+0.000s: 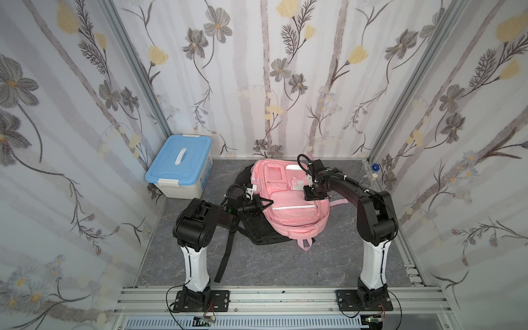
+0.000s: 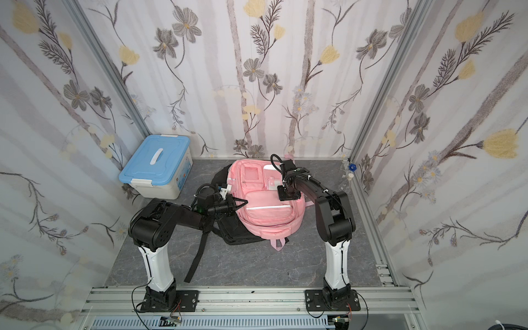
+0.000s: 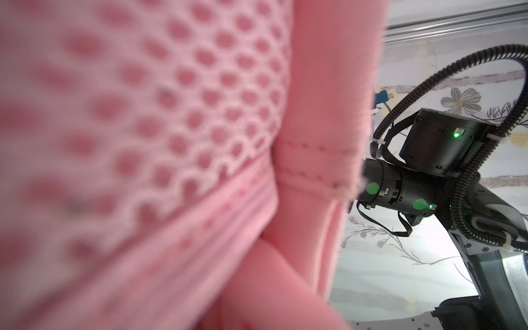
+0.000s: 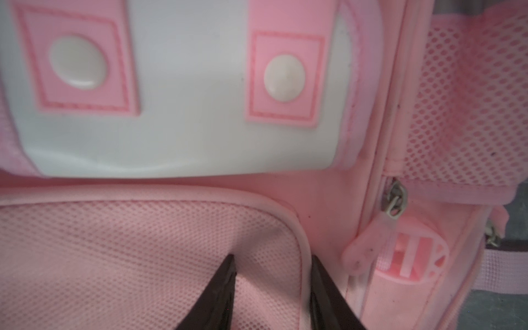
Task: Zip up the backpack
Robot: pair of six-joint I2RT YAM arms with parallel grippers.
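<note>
The pink backpack (image 1: pixel 294 198) lies on the floor, front pocket upward, a separate black bag and its strap showing from under it at left. My left gripper (image 1: pixel 268 203) is at the bag's left edge, shut on its side; pink mesh (image 3: pixel 187 82) and a folded pink edge (image 3: pixel 324 110) fill the left wrist view and hide its fingertips. My right gripper is over the front pocket, its fingers (image 4: pixel 222 297) pressed in around the pocket's piped edge and fabric. A zipper slider (image 4: pixel 394 198) with a pink pull (image 4: pixel 363 247) lies to the right of these fingers, apart from them.
A white box with a blue lid (image 1: pixel 178 159) stands at the back left. A small bottle with a blue cap (image 1: pixel 375 168) is by the right wall. The floor in front of the bag is clear, apart from a black strap (image 1: pixel 224 261).
</note>
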